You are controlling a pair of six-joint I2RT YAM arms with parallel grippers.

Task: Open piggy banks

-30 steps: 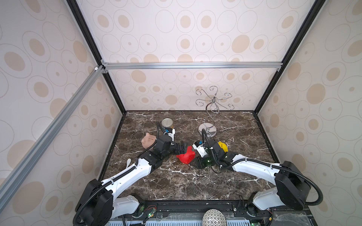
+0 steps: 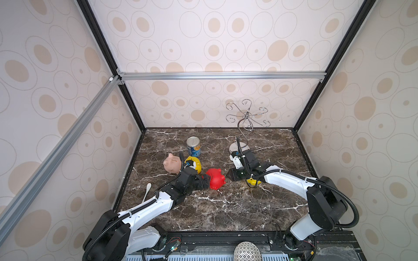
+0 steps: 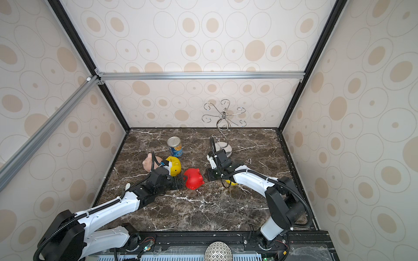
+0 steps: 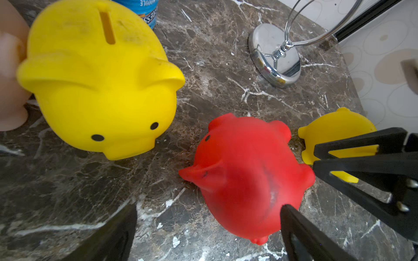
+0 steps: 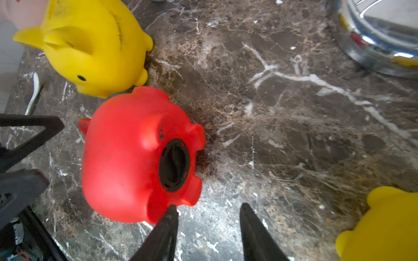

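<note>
A red piggy bank [image 4: 248, 174] lies on its side between my grippers, its dark bottom plug [image 5: 173, 164] facing right. My left gripper [image 2: 201, 182] stands open just left of it, nothing between the fingers. My right gripper hangs to the red bank's right, fingers partly apart and empty. A yellow piggy bank [image 4: 100, 100] sits upright behind the left gripper, beside a pink one [image 2: 171, 162]. Another yellow bank [image 5: 383, 230] lies under the right arm.
A blue can [image 2: 193, 148] and a chrome stand on a round base [image 4: 272, 61] are at the back. A white spoon [image 2: 148, 188] lies at the left. The marble counter [image 2: 217, 208] is clear in front.
My right gripper has moved back, away from the front of the red bank; my left gripper has shifted slightly left and forward, uncovering the yellow bank and can. The red bank looks slightly turned.
</note>
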